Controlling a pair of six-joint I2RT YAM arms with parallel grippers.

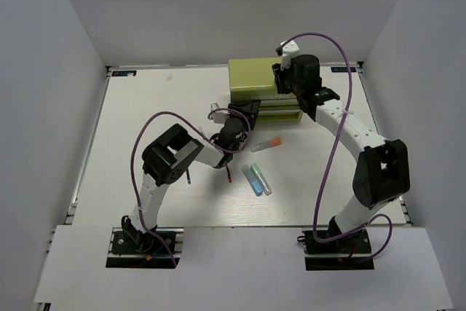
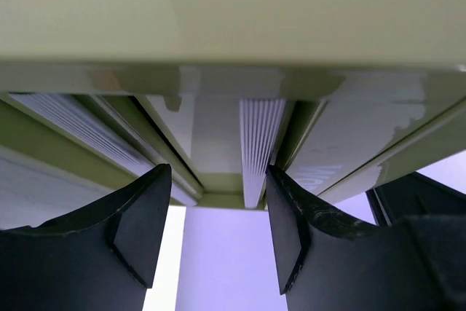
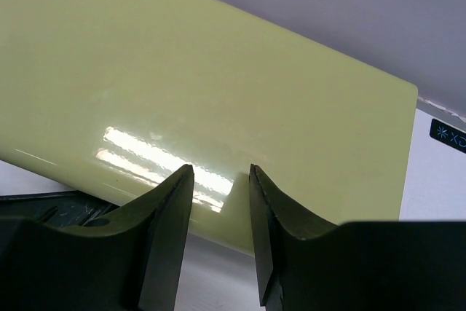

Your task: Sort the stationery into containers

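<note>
A glossy yellow-green box (image 1: 251,74) with layered, drawer-like fronts stands at the back of the table. My left gripper (image 1: 249,113) is against its lower front. In the left wrist view, that gripper is open, its tips beside a white ribbed strip (image 2: 258,143) on the box. My right gripper (image 1: 279,74) is at the box's upper right part. In the right wrist view its fingers (image 3: 171,209) stand a short way apart over the box top (image 3: 255,100). Whether anything is pinched there is unclear. An orange-tipped grey piece (image 1: 266,145), a blue piece (image 1: 252,180) and a green-topped piece (image 1: 261,179) lie in front.
A red pen (image 1: 228,173) and a dark blue pen (image 1: 188,176) lie near my left arm, the red one close beneath it. The table's left side and its right front are clear. Grey walls stand on both sides.
</note>
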